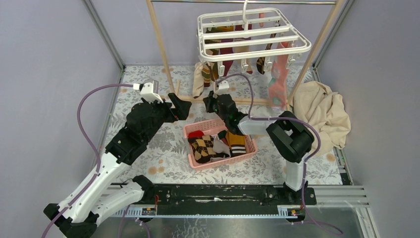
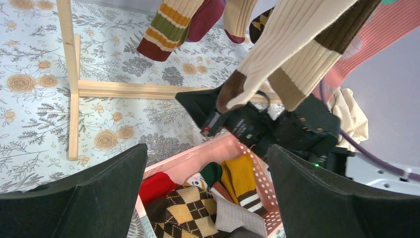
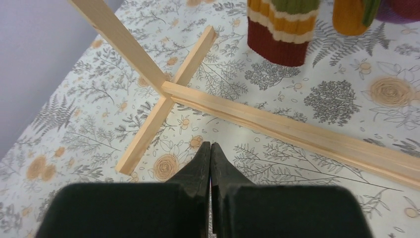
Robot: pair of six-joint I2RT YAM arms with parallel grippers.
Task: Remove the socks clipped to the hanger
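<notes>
The white hanger (image 1: pixel 255 45) hangs tilted, with socks clipped around it. From its near left corner the cream-brown sock (image 1: pixel 198 79) dangles; in the left wrist view cream-brown cloth (image 2: pixel 302 29) passes in front of the right gripper. That right gripper is shut, its fingertips meeting (image 3: pixel 210 148) with nothing between them, and the sock is outside them. A striped sock (image 3: pixel 282 29) hangs beyond. My left gripper stands open and empty, above the left side of the basket. A pink sock (image 1: pixel 278 82) hangs at the hanger's right.
A pink basket (image 1: pixel 218 165) below holds several socks. The wooden stand's bar (image 3: pixel 297 131) crosses behind the grippers, and its left post (image 1: pixel 159 44) rises near the hanger. A beige cloth heap (image 1: pixel 321 114) lies at the right. Patterned floor is clear at the left.
</notes>
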